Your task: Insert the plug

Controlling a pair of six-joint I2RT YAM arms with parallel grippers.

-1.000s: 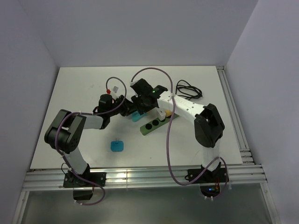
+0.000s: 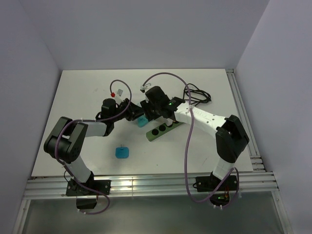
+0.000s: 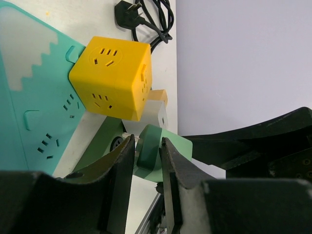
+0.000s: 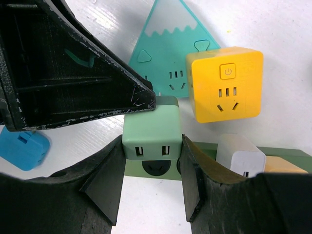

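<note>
Both grippers meet at one small pale-green plug block [image 4: 152, 131], which has two slots in its front face. My right gripper is shut on it, a finger on each side. From the upper left, my left gripper reaches in, shut on the darker green end [image 3: 150, 146] of the block. In the top view the arms cover the block. Just beyond it in the right wrist view are a teal triangular socket board [image 4: 168, 53] and a yellow cube socket [image 4: 226, 85]. Prongs on the held block cannot be made out.
A green strip [image 2: 151, 137] with round holes lies under the grippers, carrying a white block [image 4: 241, 156] and a yellow-orange one [image 4: 282, 165]. A blue block [image 2: 122, 152] sits at the front. Behind to the right is a coiled black cable [image 2: 199, 92].
My right arm's elbow has swung out to the right, and its gripper has shifted slightly right and toward the front. The left arm has hardly moved.
</note>
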